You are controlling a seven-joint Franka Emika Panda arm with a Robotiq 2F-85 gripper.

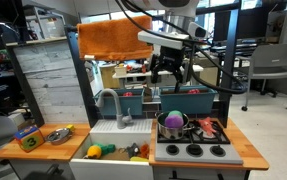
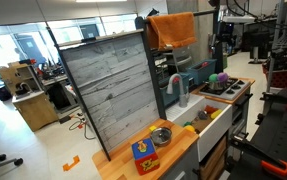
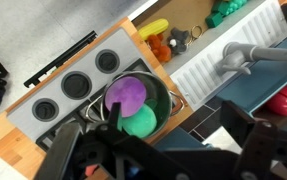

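Note:
My gripper [image 1: 167,77] stands open in the air above the stove, with nothing between its fingers. Below it, in exterior view 1, a metal pot [image 1: 161,131] sits on the stovetop [image 1: 198,151] with a purple round item [image 1: 174,118] rising above its rim. Looking down in the wrist view, I see the purple item [image 3: 126,95] and a green one [image 3: 139,122] inside the pot [image 3: 164,104]. The fingers of my gripper appear dark and spread at the bottom of that view, the left one close to the pot's lower edge.
A sink basin [image 1: 111,151] left of the stove holds several toy foods, near a tall faucet [image 1: 118,105]. Blue bins [image 1: 188,103] stand behind the stove. An orange towel [image 1: 116,38] hangs at upper left. Farther left are a metal bowl [image 2: 160,136] and a colourful box [image 2: 145,156].

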